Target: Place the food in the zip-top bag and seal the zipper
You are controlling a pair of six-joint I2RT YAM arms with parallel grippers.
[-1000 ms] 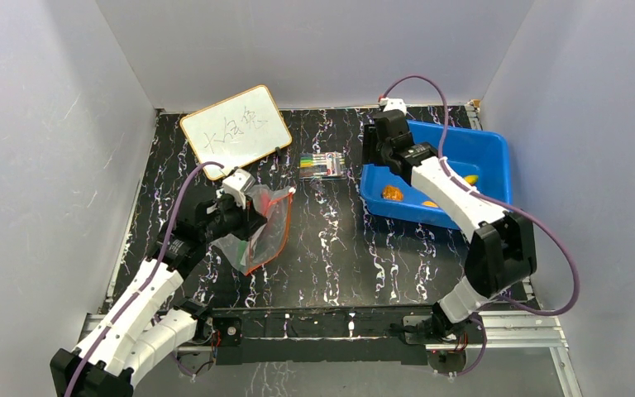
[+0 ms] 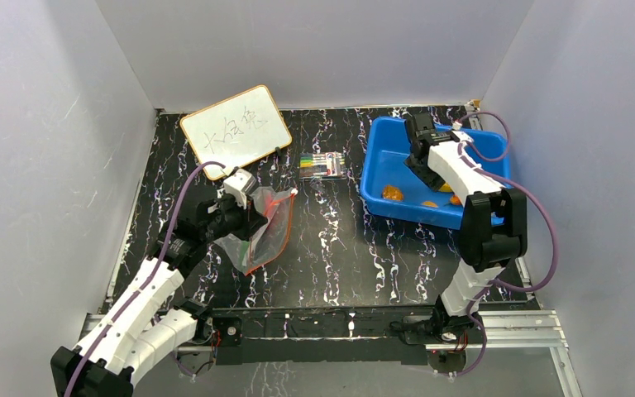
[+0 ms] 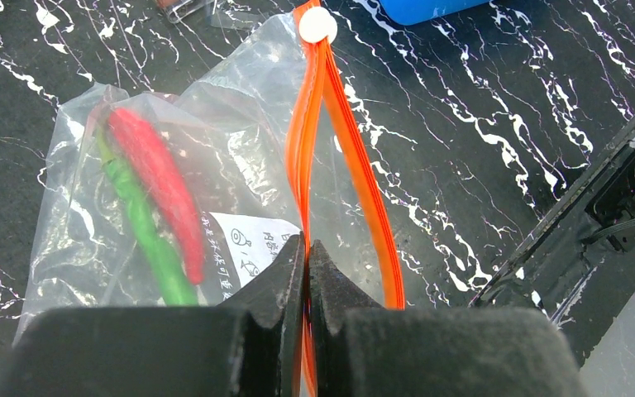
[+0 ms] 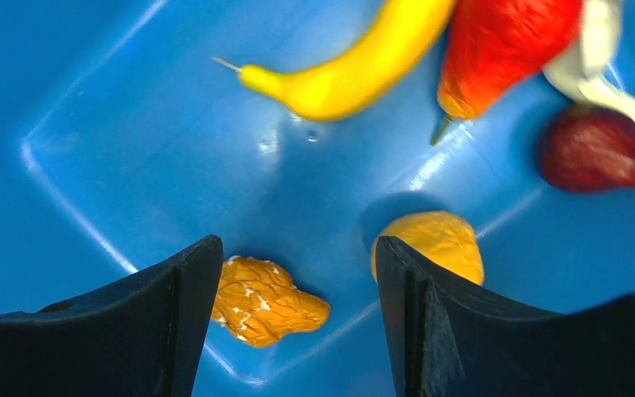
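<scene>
The clear zip top bag lies on the table at left, a red pepper and a green pepper inside it. Its two orange zipper strips bow apart below the white slider. My left gripper is shut on one strip, the thin edge showing between its fingers. Over the blue bin my right gripper stands open, nothing held. Beneath it lie a yellow banana-like food, a red pepper, a brown-orange lump and a round orange food.
A dark red food and a pale white one also lie in the bin. A whiteboard and a pack of markers occupy the back of the table. Bare table separates bag and bin.
From the bin's left rim, my right gripper has swung rightward over the bin, and its wrist has turned. The left arm and the bag stay about where they were.
</scene>
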